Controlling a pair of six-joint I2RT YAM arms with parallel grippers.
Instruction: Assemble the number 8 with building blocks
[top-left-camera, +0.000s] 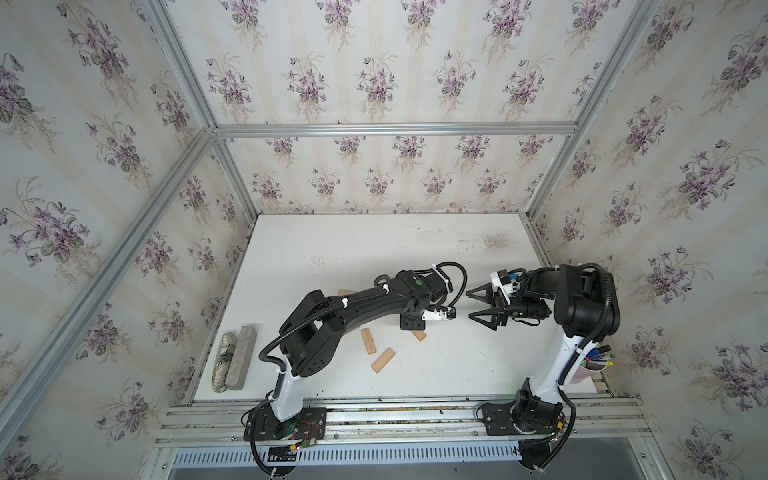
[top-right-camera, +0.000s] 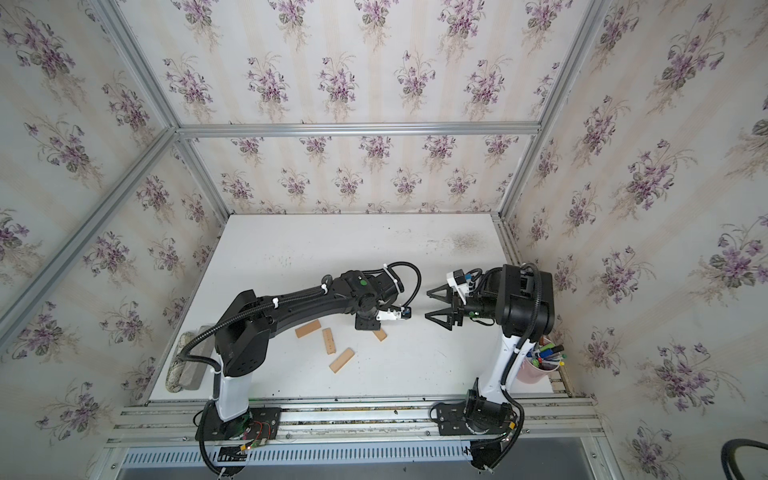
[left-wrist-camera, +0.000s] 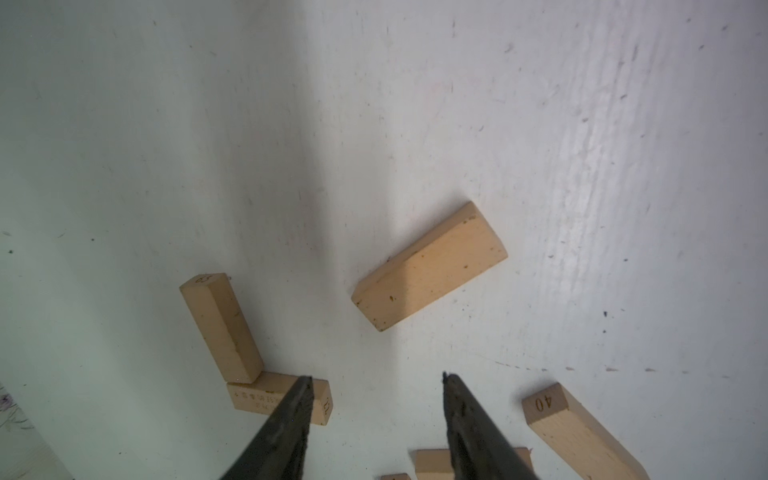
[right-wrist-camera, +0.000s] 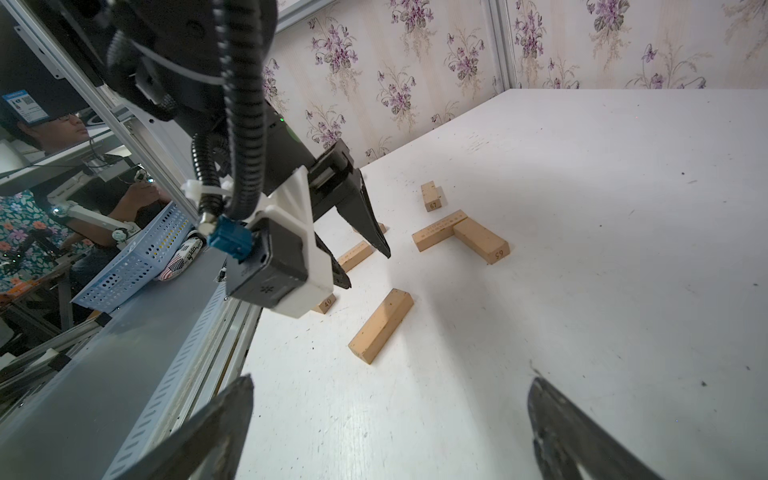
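My left gripper hangs open over the white table, empty, with a single wooden block (left-wrist-camera: 429, 265) in front of its fingers in the left wrist view. To that block's left, two blocks, one upright in the picture (left-wrist-camera: 220, 324) and one crosswise (left-wrist-camera: 272, 393), meet in an L. A block marked 40 (left-wrist-camera: 576, 432) lies at lower right, another (left-wrist-camera: 432, 462) at the bottom edge. In the top views the left arm hides some blocks. My right gripper (top-left-camera: 480, 305) is raised at the table's right, open and empty.
A grey bar (top-left-camera: 241, 356) and a speckled roll (top-left-camera: 223, 360) lie at the left edge. A pen cup (top-right-camera: 537, 368) stands at the front right behind the right arm. The back of the table (top-left-camera: 360, 236) is clear.
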